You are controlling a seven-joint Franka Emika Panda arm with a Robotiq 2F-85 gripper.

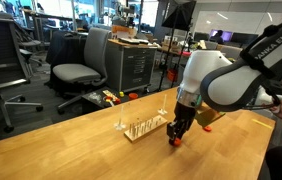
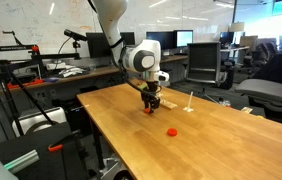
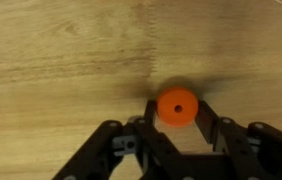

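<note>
A round orange-red piece [image 3: 178,107] with a small dark hole in its middle lies between the tips of my gripper in the wrist view. One fingertip is close against each side of it; whether they press on it cannot be made out. Exterior view 1 shows the gripper [image 1: 175,135] low over the wooden table, with the red piece [image 1: 178,143] just under its tips. From the other side, in exterior view 2, the piece [image 2: 147,110] is a small red spot below the gripper [image 2: 148,105].
A wooden rack with several upright pegs [image 1: 146,127] stands behind the gripper. Another red disc [image 2: 172,132] lies apart on the table [image 2: 211,150]. A thin white post [image 2: 190,102] stands nearby. Much of the table is bare.
</note>
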